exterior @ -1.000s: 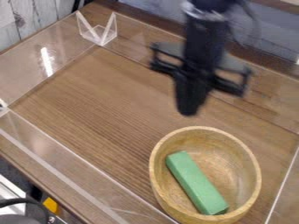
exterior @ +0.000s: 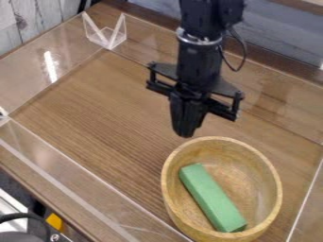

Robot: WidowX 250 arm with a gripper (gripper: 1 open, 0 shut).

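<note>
A wooden bowl (exterior: 263, 189) sits at the lower right of the table, with a green rectangular block (exterior: 211, 197) lying inside it. My black gripper (exterior: 187, 125) hangs behind the bowl, above its back rim in the view, shut with nothing seen between its fingers.
A clear V-shaped holder (exterior: 106, 33) stands at the back left. The wooden table (exterior: 89, 113) is clear across its middle and left, with transparent edges along the left and front and a wall behind.
My arm has moved lower in the view, closer to the bowl's back rim, and appears slightly further left. The bowl and green block look unchanged.
</note>
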